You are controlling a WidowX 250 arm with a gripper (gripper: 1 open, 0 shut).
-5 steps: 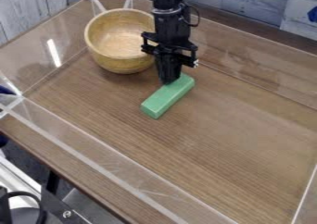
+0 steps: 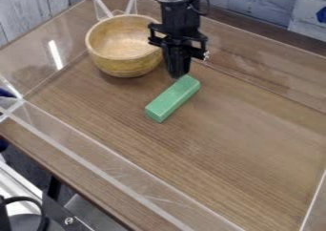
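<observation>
A green rectangular block (image 2: pixel 173 99) lies flat and diagonal on the wooden table (image 2: pixel 216 168). Just above its far end hangs my black gripper (image 2: pixel 178 66), pointing down, its fingers shut with nothing visible between them. A tan round bowl (image 2: pixel 117 46) stands to the left of the gripper, at the back of the table.
The table is clear to the front and right of the block. A dark cable (image 2: pixel 38 204) shows at the lower left edge, and something blue shows at the left edge.
My gripper has risen slightly, uncovering more of the block's far end. The block looks unmoved.
</observation>
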